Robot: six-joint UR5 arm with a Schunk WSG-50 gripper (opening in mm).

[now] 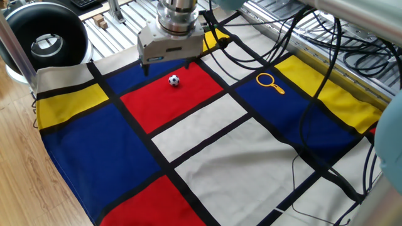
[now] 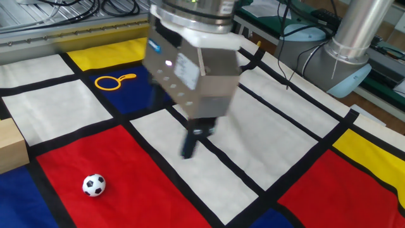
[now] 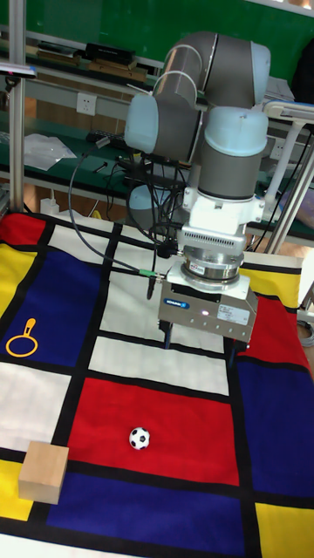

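Observation:
My gripper [image 3: 200,351] hangs above the cloth with its two dark fingers spread wide and nothing between them. A small black-and-white toy football [image 1: 174,80] rests on a red panel; exterior view 3 shows it in front of the gripper, clear of the fingers. On a blue panel lies a yellow ring with a handle [image 2: 112,82], like a magnifier frame. A plain wooden block [image 3: 43,472] sits near the cloth's edge in exterior view 3, and exterior view 2 shows part of it at the left edge. In exterior view 1 the gripper seems to hide the block.
The cloth [image 1: 220,150] has coloured panels split by black bands, and much of it is bare. Loose black cables [image 1: 314,94] run along one side and loop over the cloth. A round black object [image 1: 47,37] stands beyond the cloth in exterior view 1.

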